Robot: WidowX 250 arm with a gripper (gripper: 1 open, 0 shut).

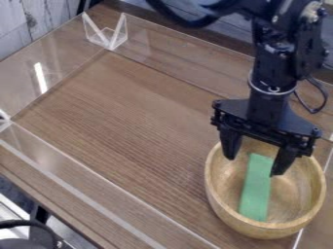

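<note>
A wooden bowl (227, 202) sits at the lower right of the camera view, holding a green block (255, 188) that lies lengthwise inside it. My black gripper (263, 148) is open above the bowl's back part, its fingers to either side just over the block's far end. Whether the fingertips reach inside the bowl is hard to tell.
The wooden table (111, 126) is mostly bare to the left. A clear plastic holder (107, 31) stands at the back left. Black cables lie at the bottom left and at the right edge.
</note>
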